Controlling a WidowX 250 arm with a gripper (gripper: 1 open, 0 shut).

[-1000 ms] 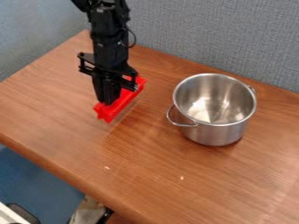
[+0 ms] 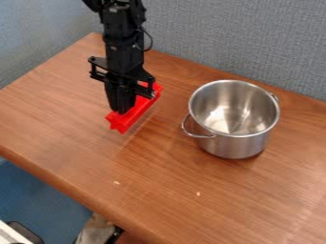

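Observation:
My black gripper point(image 2: 122, 103) hangs down from the top of the camera view at left of centre, its tip right over a long red block point(image 2: 137, 115) on the wooden table. The block runs diagonally behind and under the fingers, partly hidden by them. The gripper looks shut; whether it touches or holds the block I cannot tell. A steel pot point(image 2: 234, 142) with two side handles stands upright to the right, apart from the block.
The wooden table point(image 2: 152, 200) is clear in front and to the left. Grey panels stand along its back. The table's left front edge drops to a blue floor with some objects at bottom left.
The gripper has shifted very slightly, its upper part a little to the right. The pot looks unmoved; the block has shifted very slightly to the right with the gripper.

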